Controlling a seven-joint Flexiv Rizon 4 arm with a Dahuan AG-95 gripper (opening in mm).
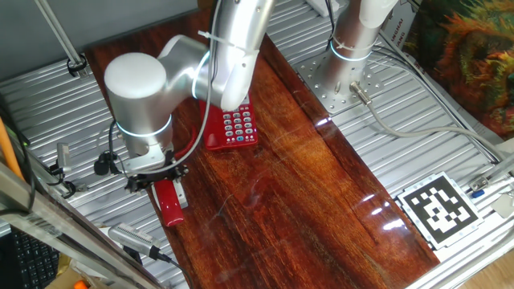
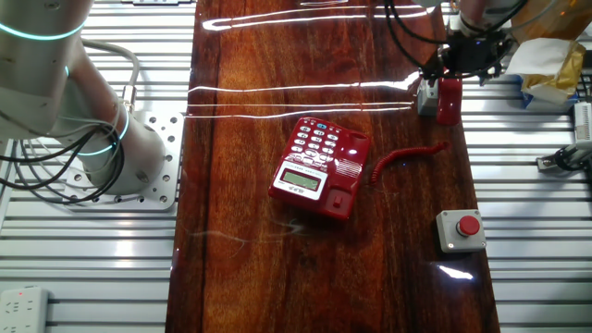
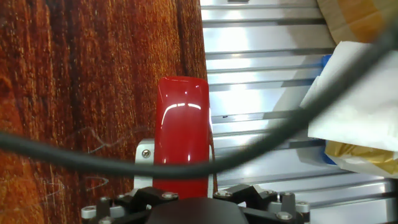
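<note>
A red telephone handset lies along the edge of the wooden table, its glossy back facing up in the wrist view. My gripper is lowered over it, with the handset between its fingers. One pale finger stands close against the handset's left side in the wrist view; the other side is mostly hidden. Whether the fingers press on the handset cannot be made out. The red telephone base, with keypad and small display, rests on the table apart from the handset. A coiled red cord runs between them.
A grey box with a red button sits near the same table edge. White paper or wrapping lies beyond the edge. A black cable crosses the wrist view. The wooden table has wide clear room.
</note>
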